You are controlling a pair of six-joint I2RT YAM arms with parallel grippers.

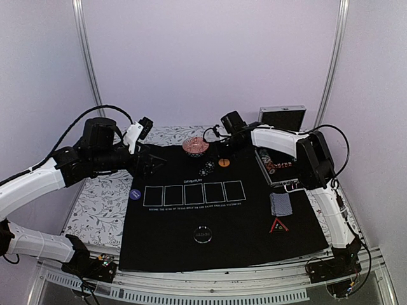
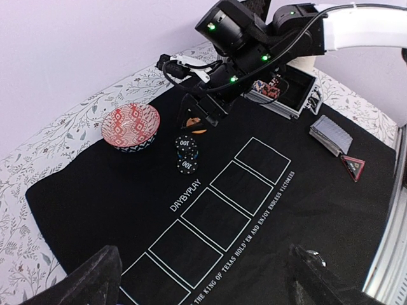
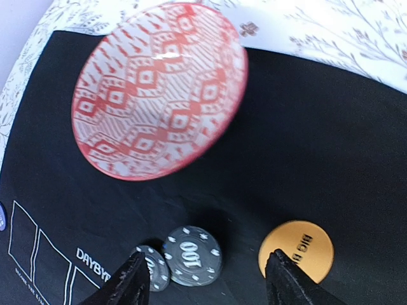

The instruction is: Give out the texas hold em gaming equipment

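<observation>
My right gripper is apart at the fingertips with nothing held, just above black "100" chips point(image 3: 191, 254) and beside an orange blind button point(image 3: 296, 248). My left gripper is open and empty over the mat's left side. A red-patterned bowl point(image 1: 195, 145) sits at the back. An open chip case point(image 1: 267, 171) is at the back right. A card deck point(image 1: 280, 204) and red triangle point(image 1: 278, 227) lie at front right, a clear dealer disc point(image 1: 203, 234) at front centre, a blue disc point(image 1: 135, 194) at left.
The black mat point(image 1: 165, 241) has five printed card boxes in its middle. Its front left is clear. Flowered table surface borders it, with walls behind and at the sides.
</observation>
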